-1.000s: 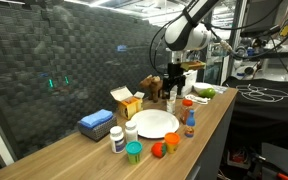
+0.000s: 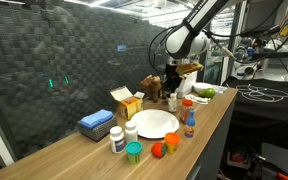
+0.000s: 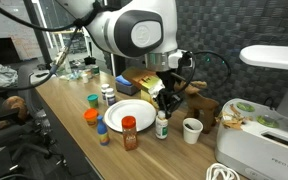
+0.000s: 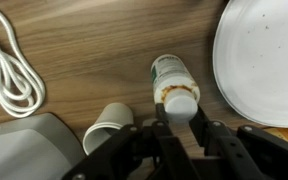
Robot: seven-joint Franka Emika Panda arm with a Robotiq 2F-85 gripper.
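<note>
A small white bottle with a green label (image 4: 170,72) and a pale, orange-tinted top stands next to the white plate (image 4: 269,50). My gripper reaches down over that top and is shut on it, one finger at each side. In exterior view 2 the bottle (image 3: 162,128) hangs or stands upright right under the gripper (image 3: 164,107); whether its base touches the table I cannot tell. From exterior view 1 the bottle (image 2: 172,103) looks small beneath the arm.
A white cup (image 3: 192,130) is close beside the bottle, with a toaster (image 3: 259,145) and a white cable (image 4: 14,70) beyond. An orange-red jar (image 3: 129,132) and a blue bottle (image 3: 102,130) stand nearby. Bare wood (image 2: 79,155) lies at the table's near left.
The arm's upper part sits slightly lower and its pose has shifted a little. The bottle stays in nearly the same place, and the other table objects have not moved.
</note>
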